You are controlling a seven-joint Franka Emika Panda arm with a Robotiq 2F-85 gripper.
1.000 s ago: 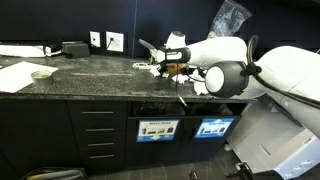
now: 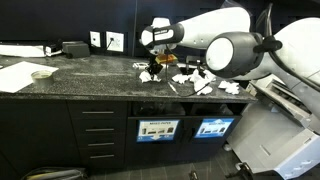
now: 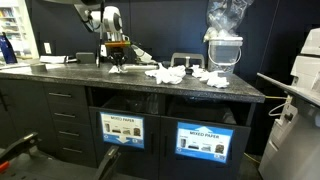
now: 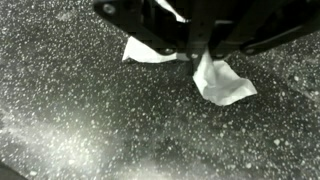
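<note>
In the wrist view my gripper is shut on a piece of crumpled white paper (image 4: 223, 83), which sticks out in front of the fingertips. More white paper (image 4: 145, 52) shows on the other side of the fingers; whether it is the same piece I cannot tell. Exterior view 1 has the gripper (image 2: 154, 68) pointing down near the counter's back, left of the other crumpled papers (image 2: 202, 84). From exterior view 2, white paper (image 3: 113, 69) shows low beneath the arm, close to the dark speckled countertop (image 3: 75, 73).
Below the counter are two open bins labelled mixed paper (image 3: 123, 128). A flat sheet (image 2: 16, 75) and a round lid-like item (image 2: 42, 74) lie at the counter's left. The counter's left-middle is clear.
The arm has moved left in exterior view 1, away from the pile of crumpled papers. White paper shows at the gripper's tip, left of where the gripper was a second ago.
</note>
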